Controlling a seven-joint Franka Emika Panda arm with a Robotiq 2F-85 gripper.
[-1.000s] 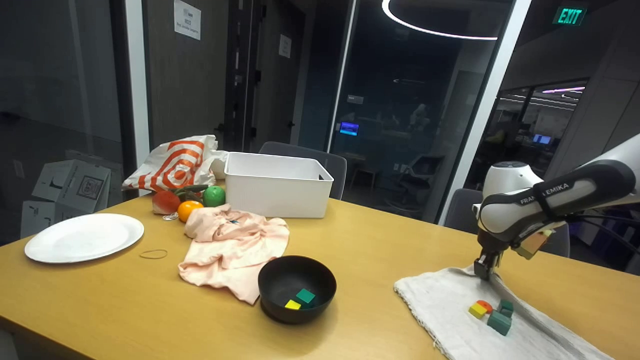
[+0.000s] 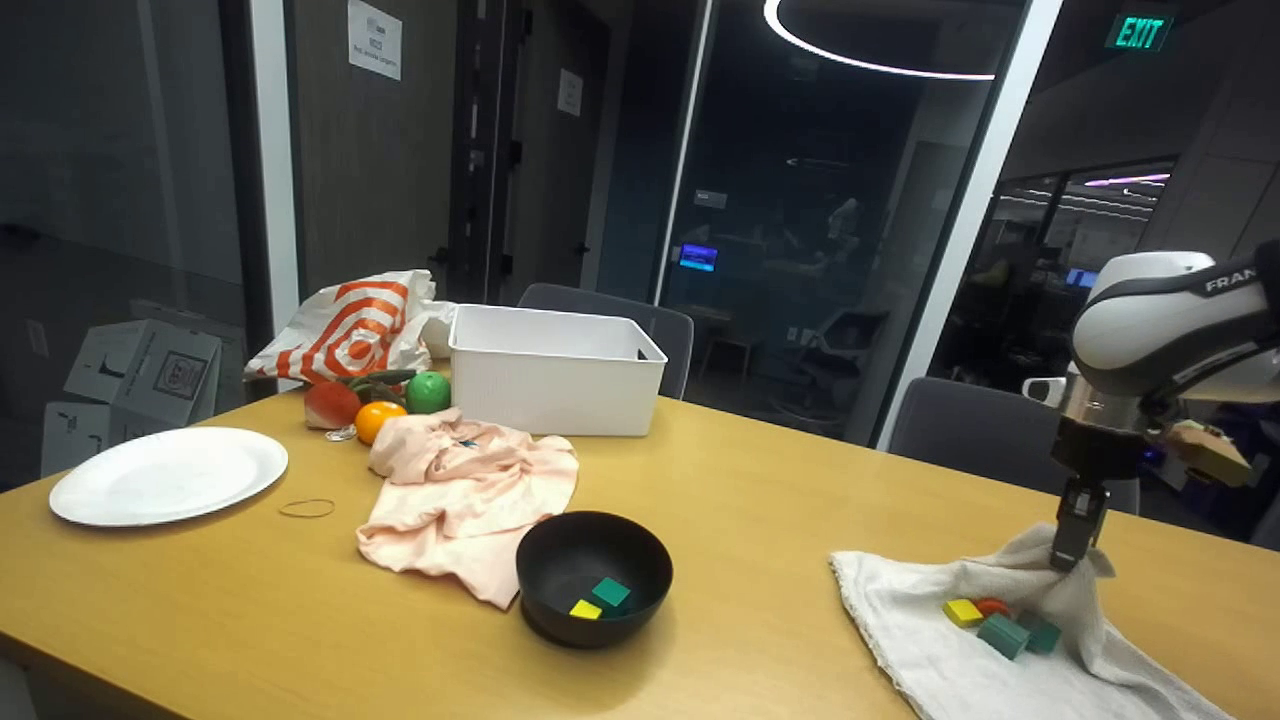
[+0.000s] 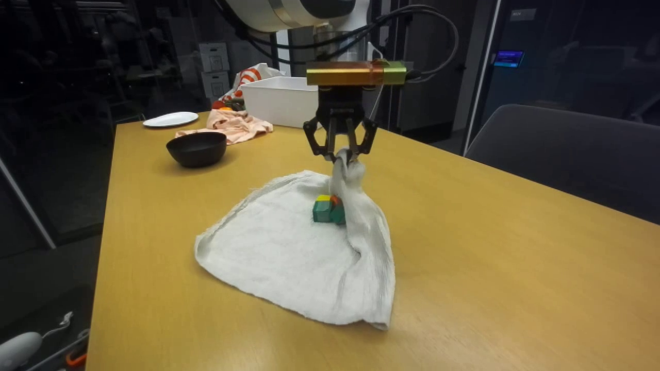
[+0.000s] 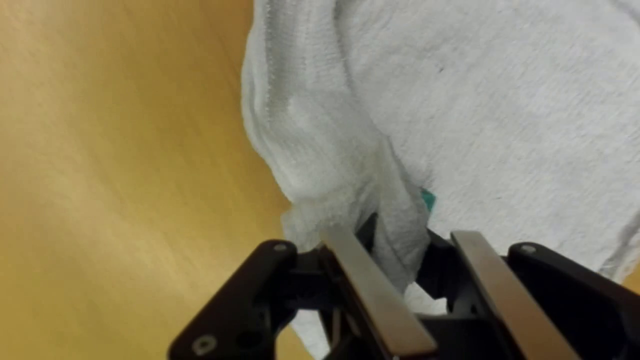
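My gripper (image 3: 344,155) is shut on a bunched edge of the white cloth (image 3: 278,247), lifting that part off the table while the rest lies spread out. In the wrist view the cloth (image 4: 336,144) passes up between the fingers. Beside the raised fold, on the cloth, sit a yellow block (image 2: 962,612), a red-orange piece (image 2: 992,607) and two green blocks (image 2: 1003,636). Only a small green corner (image 4: 428,199) shows past the fold in the wrist view. A black bowl (image 2: 564,624) holds a yellow block (image 2: 584,610) and a green block (image 2: 611,592).
A crumpled pink cloth (image 2: 468,480) lies behind the bowl. Farther back are a white bin (image 2: 552,390), toy produce (image 2: 381,420) and a Target bag (image 2: 354,330). A white plate (image 2: 168,474) rests at the left. Bare table separates the bowl from the white cloth.
Holding the cloth, the gripper has shifted right and nearer the blocks in exterior view 1. The cloth's far edge has folded up and inward, and the blocks have shifted slightly.
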